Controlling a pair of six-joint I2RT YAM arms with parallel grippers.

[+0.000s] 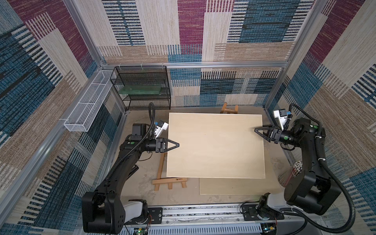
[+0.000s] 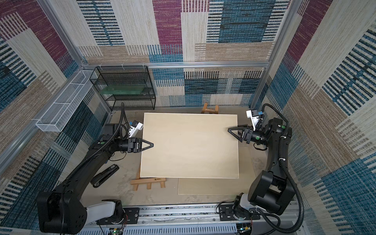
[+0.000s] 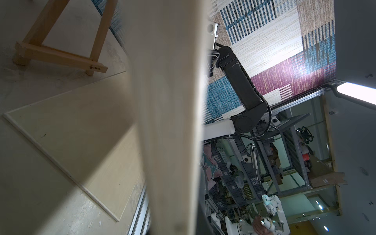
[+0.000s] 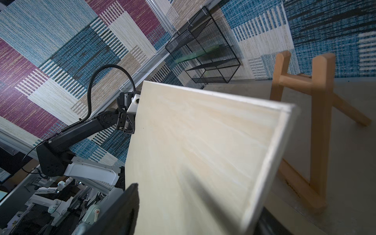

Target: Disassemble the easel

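Note:
A large pale board [image 1: 215, 145] is held up between my arms, my left gripper [image 1: 177, 145] shut on its left edge, my right gripper [image 1: 257, 131] at its upper right edge, blurred in the right wrist view and part open around it. Beneath and behind the board are wooden easel parts: a frame with a ledge [image 1: 168, 181] at the front left and an upright piece [image 4: 321, 117] at the back. A second pale board [image 1: 239, 188] lies flat on the floor at the front right.
A black wire shelf [image 1: 141, 88] with a green slab stands at the back left. A white wire basket [image 1: 88, 101] is on the left wall. A cylindrical container [image 1: 293, 172] sits at the right edge, partly behind my right arm.

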